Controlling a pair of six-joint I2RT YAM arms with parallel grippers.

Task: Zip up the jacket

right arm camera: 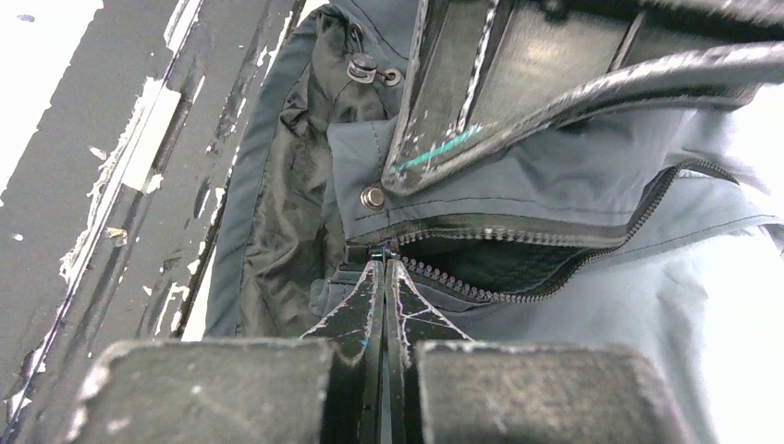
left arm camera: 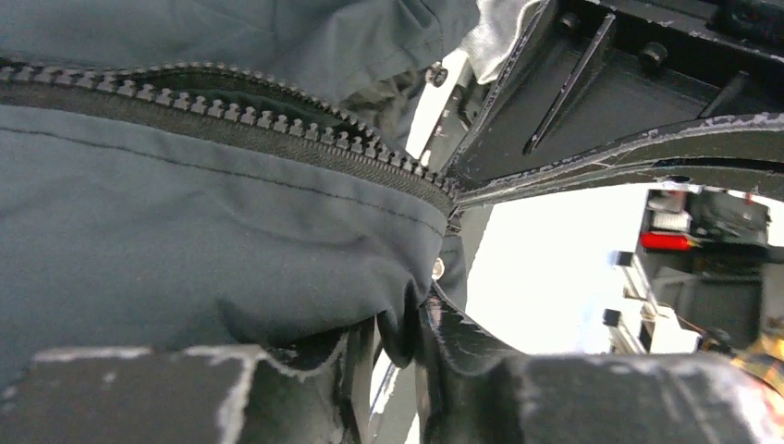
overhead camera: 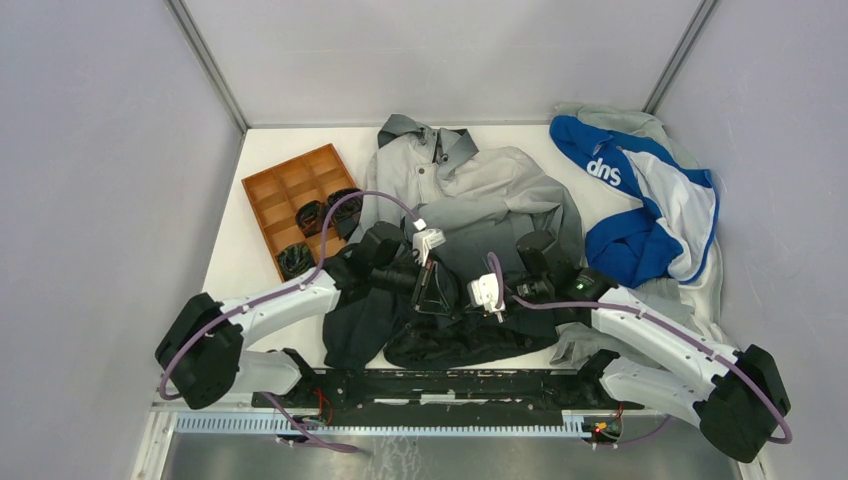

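A grey jacket (overhead camera: 430,185) with a dark lower part lies across the table, its hem toward me. In the right wrist view the two rows of black zipper teeth (right arm camera: 545,294) meet at the hem and spread apart above it. My right gripper is shut, its tips touching the dark zipper end piece (right arm camera: 370,252); whether a pull tab is pinched there is hidden. In the left wrist view, my left gripper stands slightly open with a fold of dark cloth (left arm camera: 398,338) between its fingers, below the zipper teeth (left arm camera: 277,120).
A wooden divided box (overhead camera: 290,185) with dark rolled items stands at the left. Blue and white clothing (overhead camera: 640,200) is heaped at the right. Both arms are close together over the hem, so there is little room between them.
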